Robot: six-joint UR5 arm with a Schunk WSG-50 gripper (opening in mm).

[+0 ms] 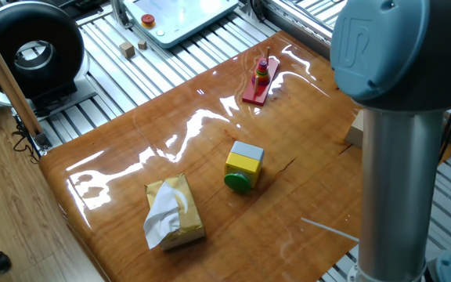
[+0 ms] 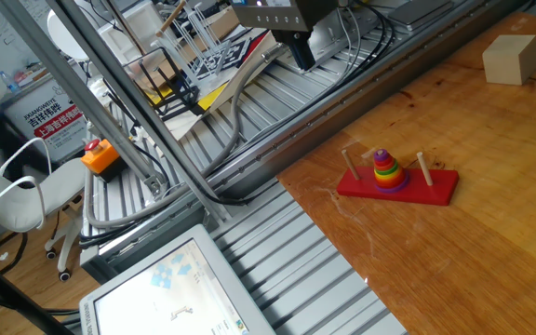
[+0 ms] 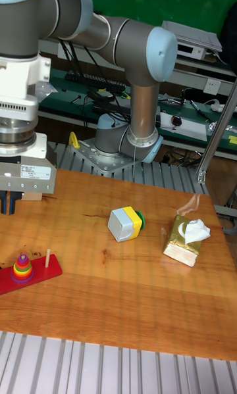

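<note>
My gripper hangs at the top of exterior view 2, its dark fingers pointing down. At the left edge of exterior view 3 the fingers show small and partly cut off, so their opening is unclear. A red board with upright pegs carries a stack of coloured rings on its middle peg, apart from the gripper. Near the table's middle lies a grey and yellow block with a green round end. A gold tissue pack with a white tissue sticking out rests nearby.
A plain wooden block stands on the wooden table. Beside the table, the slatted metal surface holds a touch-screen pendant and two small wooden cubes. The arm covers the right side of exterior view 1.
</note>
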